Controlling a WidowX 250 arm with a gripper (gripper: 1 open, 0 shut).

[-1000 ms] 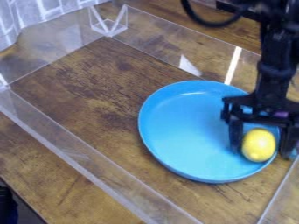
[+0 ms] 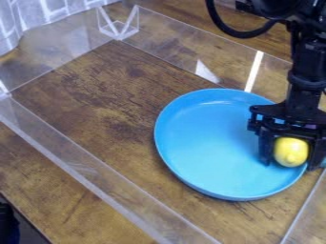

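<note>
A blue plate (image 2: pixel 211 143) lies on the wooden surface at the centre right. A yellow ball-like object (image 2: pixel 291 152) sits on the plate's right edge. My black gripper (image 2: pixel 288 143) is down over the yellow object, its fingers around it; whether they are shut on it cannot be told.
Clear plastic walls (image 2: pixel 90 173) border the work area at the front left and back. The wooden surface (image 2: pixel 90 95) left of the plate is bare. A black cable arches over the upper right.
A second ago the gripper was already down around the yellow object; it has since moved slightly to the right. Little differs from a second ago.
</note>
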